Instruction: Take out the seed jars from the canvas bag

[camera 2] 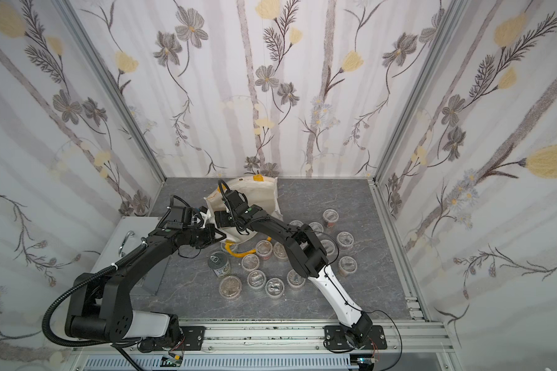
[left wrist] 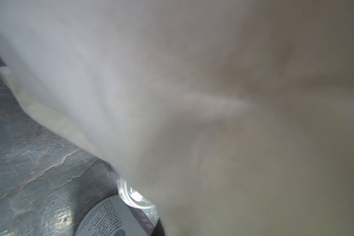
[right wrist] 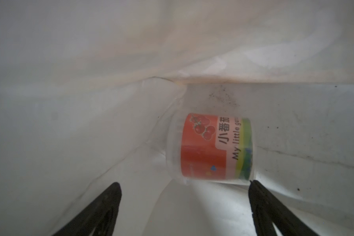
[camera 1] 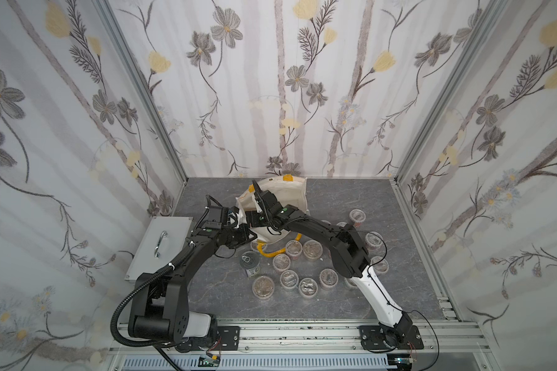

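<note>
The cream canvas bag [camera 1: 294, 191] with yellow handles stands open at the back centre. My left gripper [camera 1: 243, 232] is shut on the bag's front left edge; white cloth fills the left wrist view. My right gripper [camera 1: 255, 217] reaches down into the bag, open, its two fingertips either side and just short of a seed jar [right wrist: 210, 147] lying on its side. The jar has a red tomato label and rests against the bag's inner fold, with nothing between my right fingers.
Several lidded jars [camera 1: 289, 278] stand over the front and right of the grey counter. A larger can [camera 1: 250, 263] stands below my left gripper. A white box [camera 1: 157, 247] with a handle is at the left.
</note>
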